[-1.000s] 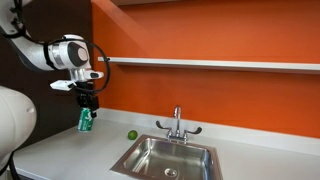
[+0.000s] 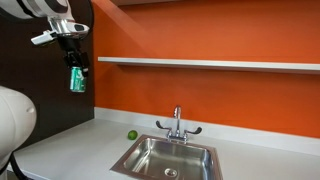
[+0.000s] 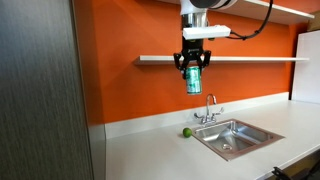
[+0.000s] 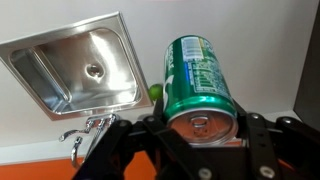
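A green can [image 2: 77, 79] hangs high above the counter at the left in exterior view 1, with my gripper [image 2: 75, 66] shut on its upper end. In exterior view 2 the can [image 3: 193, 80] is upright below my gripper [image 3: 192, 62], clear of every surface and in front of the orange wall. The wrist view looks down along the can [image 4: 196, 85]: its printed side and silver end show between the dark fingers of my gripper.
A steel sink [image 2: 170, 158] with a faucet [image 2: 177, 125] is set into the white counter [image 3: 150, 150]. A lime [image 2: 132, 135] lies left of it. The wall shelf [image 3: 160, 59] runs behind the gripper, near its height. A dark panel [image 3: 45, 100] stands at the left.
My gripper has risen with the can and shifted somewhat to the left in exterior view 1. The lime has stayed where it was.
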